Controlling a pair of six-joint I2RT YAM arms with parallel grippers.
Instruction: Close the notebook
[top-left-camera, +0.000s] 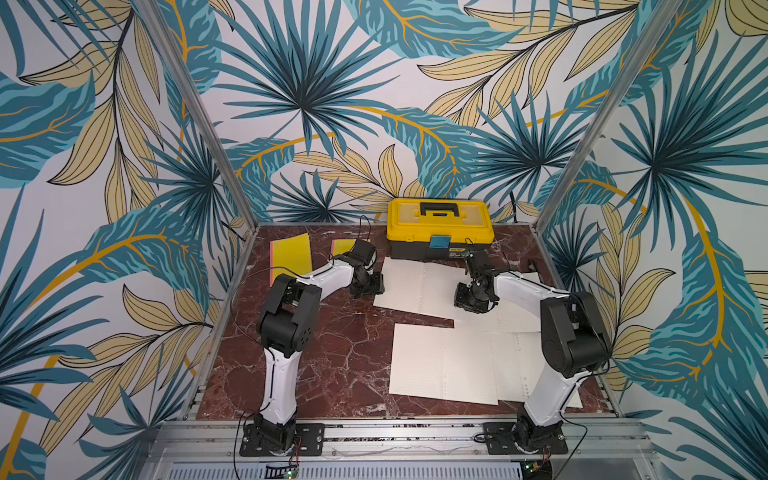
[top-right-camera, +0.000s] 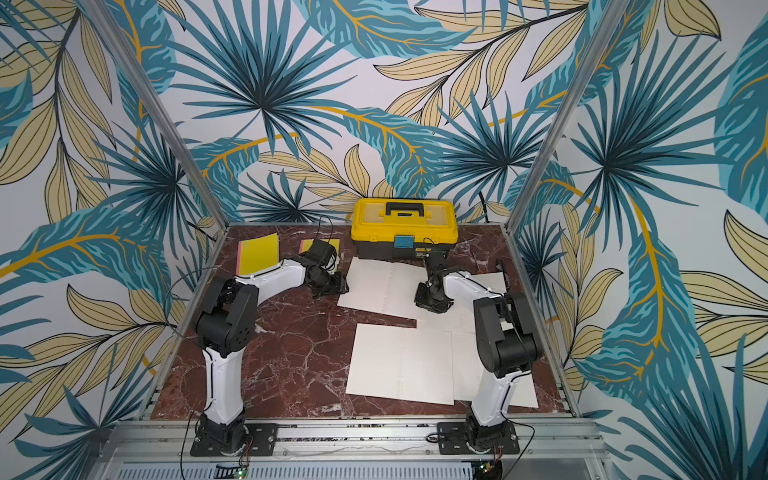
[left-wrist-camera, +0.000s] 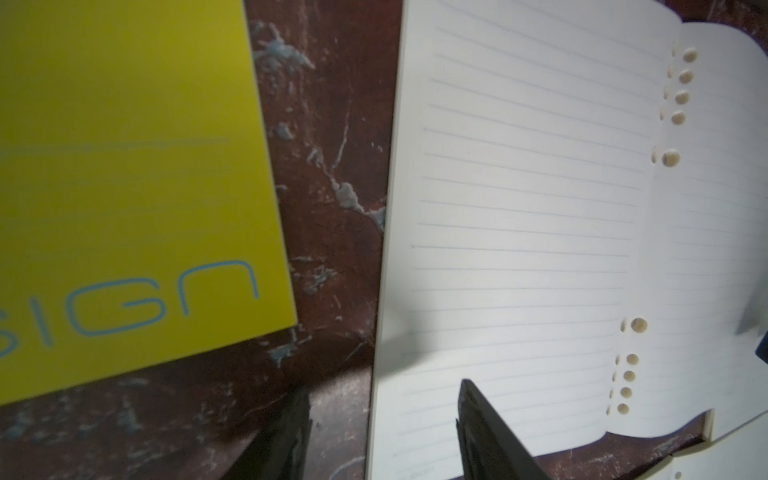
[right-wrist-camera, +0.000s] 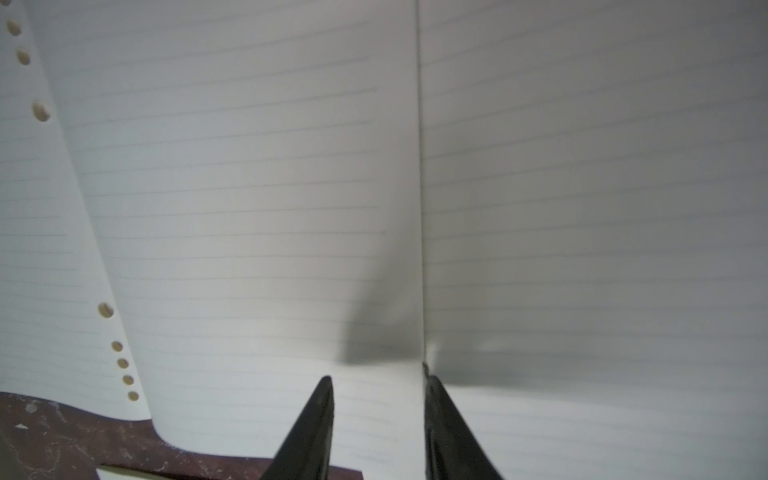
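The notebook (top-left-camera: 405, 283) lies open and flat in front of the toolbox, with lined white pages and ring holes along its fold. At its left edge, my left gripper stands open. Its two fingers (left-wrist-camera: 292, 436) are on either side of the page edge, with nothing gripped. My right gripper is also open, at the right edge of the same notebook (right-wrist-camera: 232, 240). Its left finger is over that page; the right finger (right-wrist-camera: 442, 428) is at the border with a neighbouring open notebook (right-wrist-camera: 592, 240).
More open notebooks lie at the right, one of them in front (top-left-camera: 442, 364). A yellow toolbox (top-left-camera: 440, 225) stands behind. Yellow notebooks (top-left-camera: 290, 256) lie at the back left. Bare red marble tabletop (top-left-camera: 336, 360) is free at the front left.
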